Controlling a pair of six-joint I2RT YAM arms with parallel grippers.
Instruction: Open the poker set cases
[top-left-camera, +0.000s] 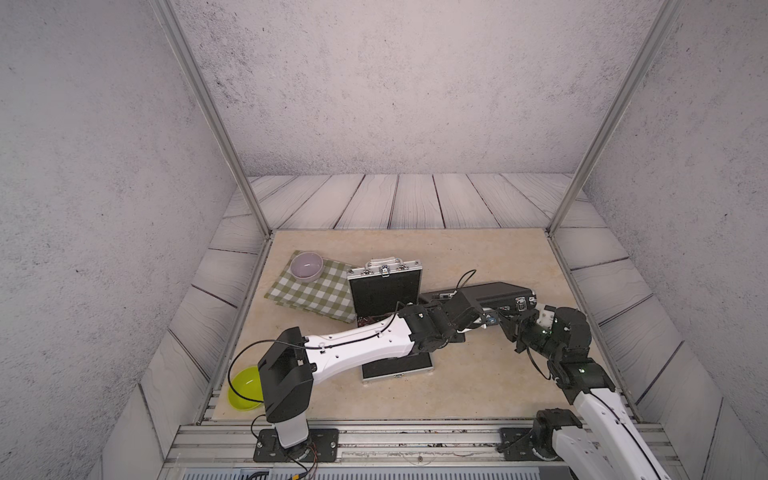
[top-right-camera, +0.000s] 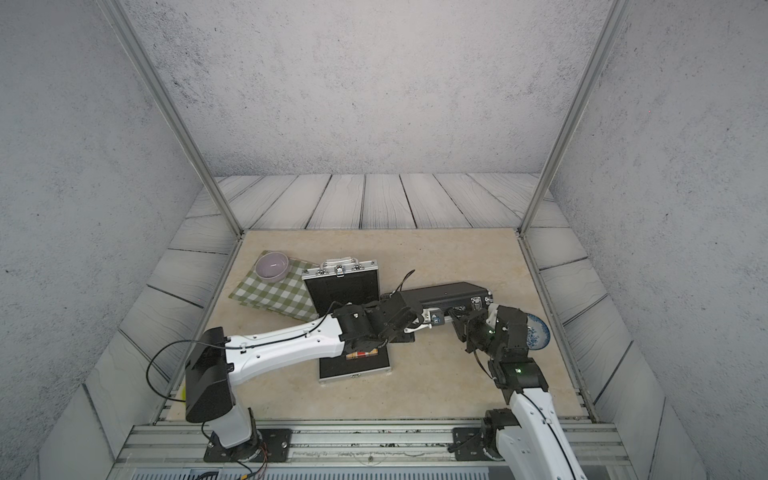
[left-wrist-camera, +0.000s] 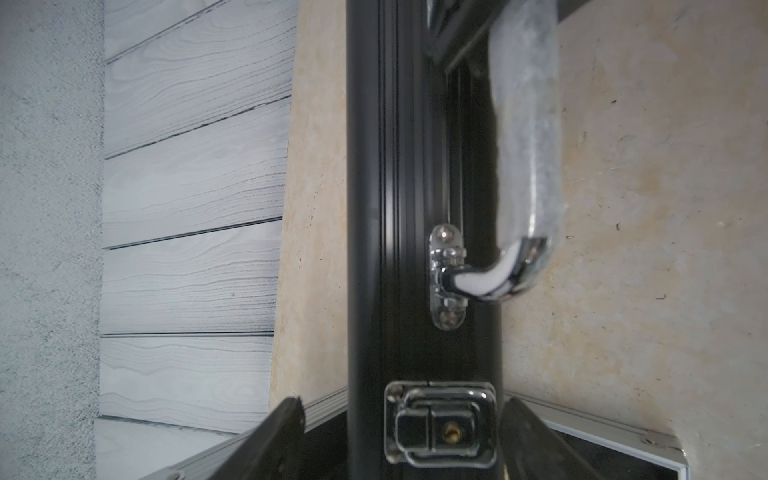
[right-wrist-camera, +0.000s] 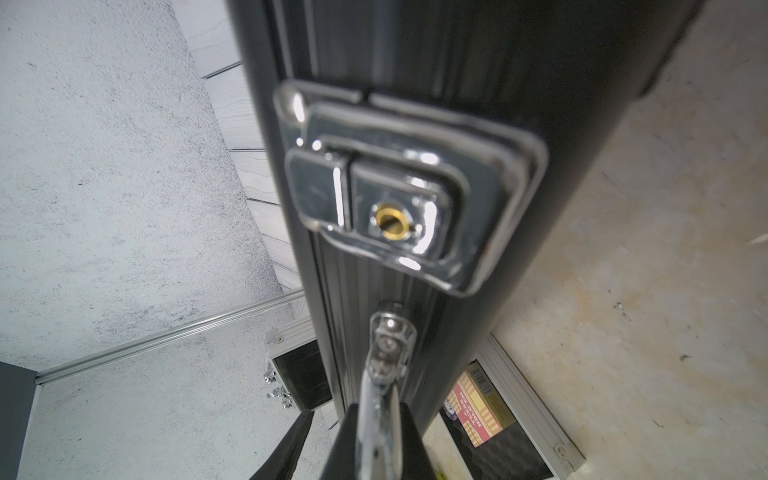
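Observation:
The black case (top-left-camera: 480, 293) is held up shut above the table, right of centre. Its handle (right-wrist-camera: 382, 432) runs between the fingers of my right gripper, which is shut on it. A shiny latch (right-wrist-camera: 392, 212) in the right wrist view looks flat and fastened. In the left wrist view my left gripper stands open in front of the other latch (left-wrist-camera: 440, 425), fingers apart on either side. Whether they touch the case I cannot tell. Another case (top-left-camera: 386, 292) stands open to the left, its lid raised, partly hidden by my left arm.
A purple bowl (top-left-camera: 306, 266) sits on a checked cloth (top-left-camera: 312, 298) at the back left. A green bowl (top-left-camera: 245, 389) is at the front left, beside my left arm. A blue-patterned plate (top-right-camera: 537, 332) lies at the right edge. The front middle of the table is clear.

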